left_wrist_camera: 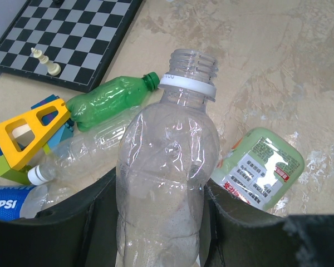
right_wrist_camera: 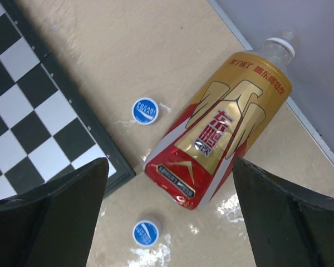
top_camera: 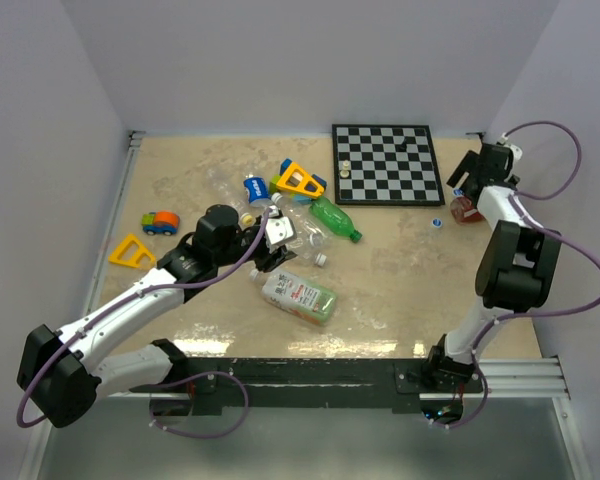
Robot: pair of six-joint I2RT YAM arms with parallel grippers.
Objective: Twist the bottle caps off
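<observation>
My left gripper is shut on a clear bottle [left_wrist_camera: 167, 150], upright in the left wrist view, its threaded neck bare above a white ring. My right gripper stands open above a gold-red bottle [right_wrist_camera: 211, 128] lying by the right wall, a clear neck with white ring at its top. Two small blue-topped caps [right_wrist_camera: 145, 110] lie beside it. A green bottle [left_wrist_camera: 108, 100], a lying clear bottle [left_wrist_camera: 83, 150], a Pepsi bottle [left_wrist_camera: 11, 202] and a green-labelled bottle [left_wrist_camera: 261, 161] also lie on the table.
A chessboard [top_camera: 385, 165] with a few pieces is at the back. Yellow and blue blocks [top_camera: 301, 181], a toy car [top_camera: 160, 223] and a yellow triangle [top_camera: 131, 252] are on the left half. The front middle-right of the table is clear.
</observation>
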